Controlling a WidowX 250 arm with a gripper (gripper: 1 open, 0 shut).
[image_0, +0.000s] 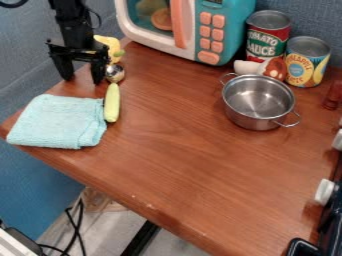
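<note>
My black gripper (80, 62) is at the back left of the wooden table, just left of a yellow toy (111, 48) and a small shiny round item (115, 72). Whether it is open or shut is hard to tell. In front of it lie a light blue cloth (56, 120) and a pale yellow corn-like toy (112, 103).
A toy microwave (181, 28), cans of tomato sauce (266, 37) and yellow label (306, 62), and a steel pot (257, 100) fill the back and right. A black appliance (314, 240) is at the right edge. The table's front middle (201, 190) is clear.
</note>
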